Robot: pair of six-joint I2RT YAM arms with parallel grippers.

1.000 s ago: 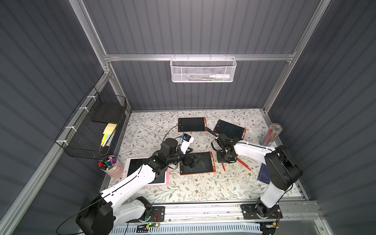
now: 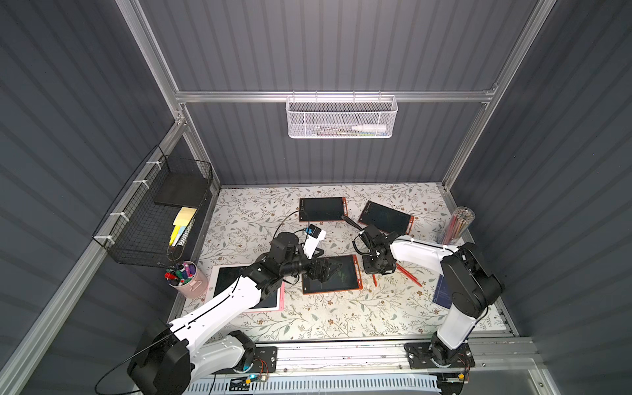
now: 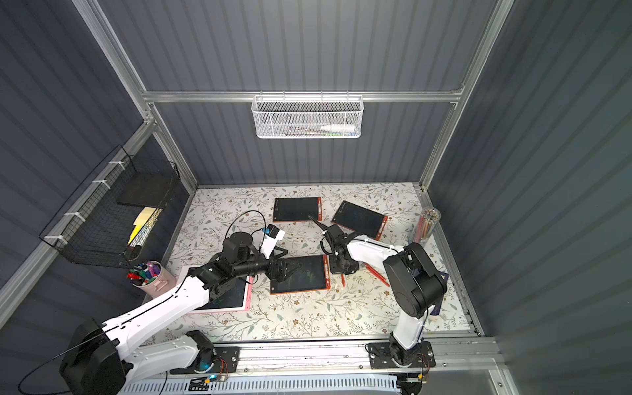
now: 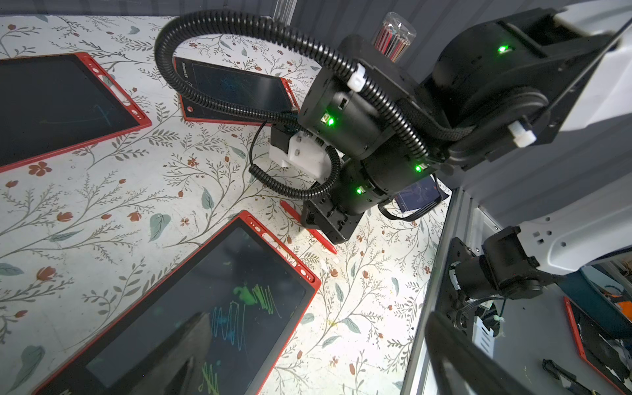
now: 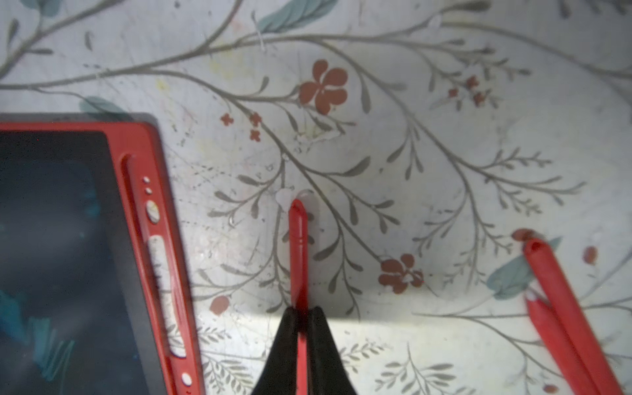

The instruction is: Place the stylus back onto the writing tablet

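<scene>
My right gripper is shut on a slim red stylus (image 5: 299, 253), which runs lengthwise through the view between its fingertips. Whether the stylus touches the table is hard to tell. Just left of it lies a red-framed writing tablet (image 5: 62, 263), its right border showing an empty slot (image 5: 158, 263). The top left view has this tablet (image 2: 337, 279) at mid-table, the stylus (image 2: 374, 279) to its right and partly hidden by the right wrist. Over the tablet, my left gripper stands open, nothing between its blurred fingers.
Two more red styluses (image 5: 569, 316) lie together at right. Two tablets (image 2: 322, 209) (image 2: 386, 217) lie at the back, and a pink-edged one (image 2: 281, 299) is under the left arm. Pen cups stand at both sides. The front of the table is clear.
The left arm has stayed still.
</scene>
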